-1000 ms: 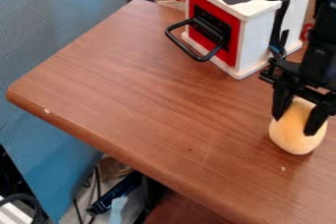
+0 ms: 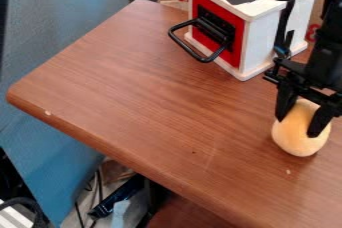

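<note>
A pale beige, rounded object (image 2: pixel 297 138) rests on the wooden table at the right. My black gripper (image 2: pixel 301 114) reaches down over it from the right edge, its fingers around the object's upper part. Whether they are closed tightly on it cannot be told from this view.
A white box (image 2: pixel 255 47) with a red front door and black handle (image 2: pixel 185 43) stands at the back of the table (image 2: pixel 134 92). The left and middle of the tabletop are clear. The table's left and near edges drop off beside a blue panel (image 2: pixel 60 32).
</note>
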